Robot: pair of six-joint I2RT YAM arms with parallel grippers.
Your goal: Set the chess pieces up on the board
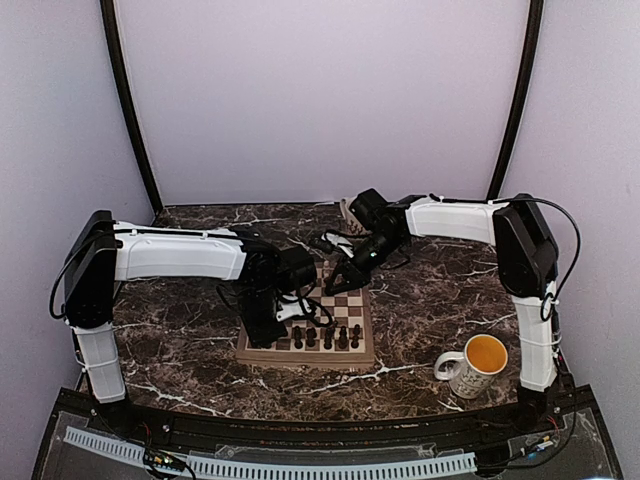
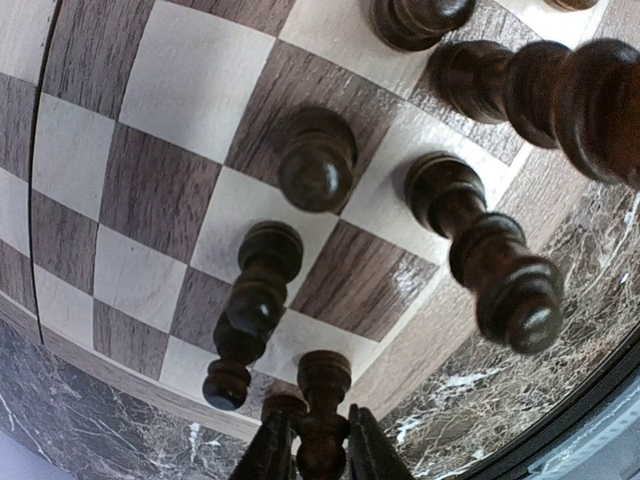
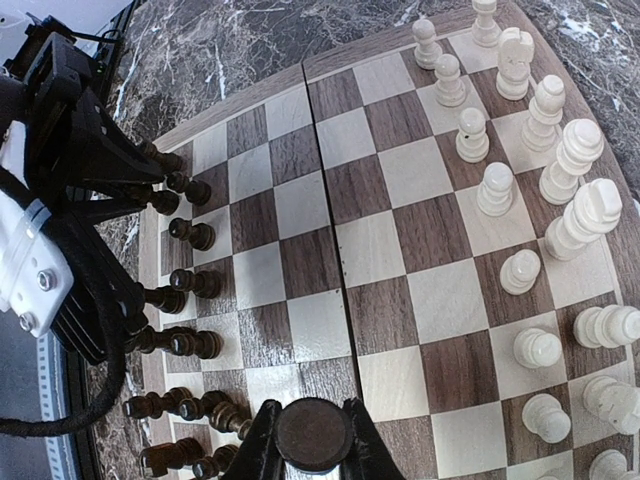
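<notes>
The wooden chessboard carries dark pieces along the near side and white pieces opposite. My left gripper is low over the board's near-left corner; in its wrist view a dark piece stands between its fingertips, though their grip on it is unclear. My right gripper is above the far part of the board. In its wrist view a dark round-topped piece is between its fingers. The left arm hides part of the board in the top view.
A white mug with orange interior sits at the near right, off the board. Dark pieces crowd around the left gripper. The marble table is clear at the left front, but a mug stands at the right.
</notes>
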